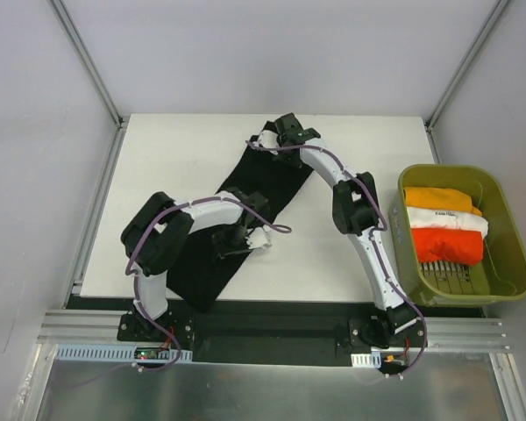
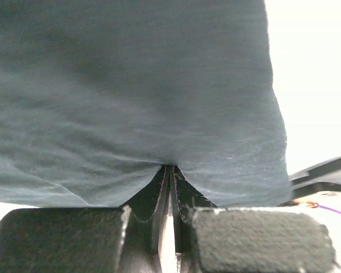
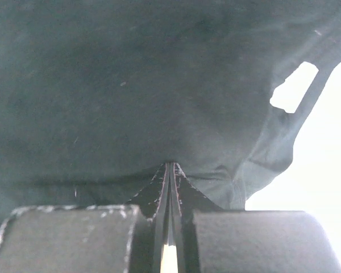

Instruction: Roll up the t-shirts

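Note:
A black t-shirt (image 1: 206, 263), folded into a long strip, lies slantwise across the white table. My left gripper (image 1: 221, 253) is over its near half, fingers shut, and my right gripper (image 1: 296, 162) is over its far end, also shut. In the left wrist view the fingertips (image 2: 171, 170) touch the cloth close to its edge, and creases run out from them. The right wrist view has the fingertips (image 3: 169, 170) against the cloth beside a small fold. Whether any cloth is pinched between either pair is hidden.
To the right stands a green bin (image 1: 504, 263) holding a yellow roll (image 1: 443, 200), a white roll (image 1: 447, 220) and an orange roll (image 1: 447, 246). Bare table (image 1: 320, 254) lies right of the shirt, and more at the upper left.

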